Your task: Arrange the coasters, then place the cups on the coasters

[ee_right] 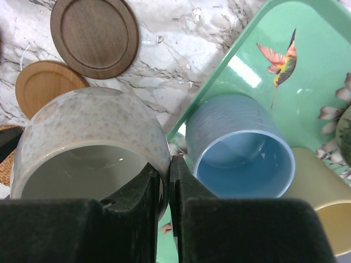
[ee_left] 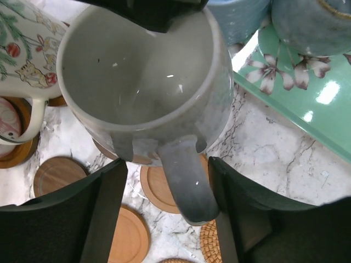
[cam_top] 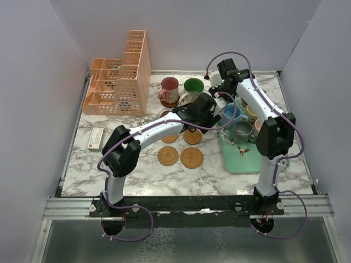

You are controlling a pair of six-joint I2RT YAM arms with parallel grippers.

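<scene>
A pale grey-white cup hangs above the table, its grey handle toward my left gripper. In the right wrist view, my right gripper is shut on the rim of this cup. My left gripper stands part open, its fingers on either side of the handle, with a gap showing at the left finger. Wooden coasters lie on the marble below, bare where visible. From above, the two arms mostly hide the cup.
A green tray on the right holds a blue cup and several others. Red and green mugs stand at the back. Woven coasters lie mid-table; an orange rack stands back left. The front table is clear.
</scene>
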